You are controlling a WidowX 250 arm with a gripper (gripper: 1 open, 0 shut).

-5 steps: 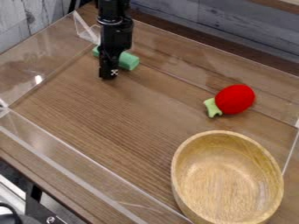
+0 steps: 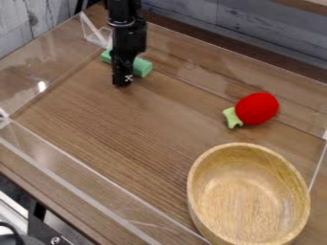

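The dark robot gripper (image 2: 121, 78) reaches down from the top at the upper left of the table, its tip low at a green object (image 2: 141, 67) that is partly hidden behind it. The fingers look close together; whether anything thin is between them is too small to tell.
A red round object (image 2: 257, 107) with a pale green piece (image 2: 232, 118) lies at the right. A large wooden bowl (image 2: 248, 230) fills the lower right. The middle and lower left of the wooden table (image 2: 115, 144) are bare.
The gripper has shifted very slightly; otherwise the scene looks the same.
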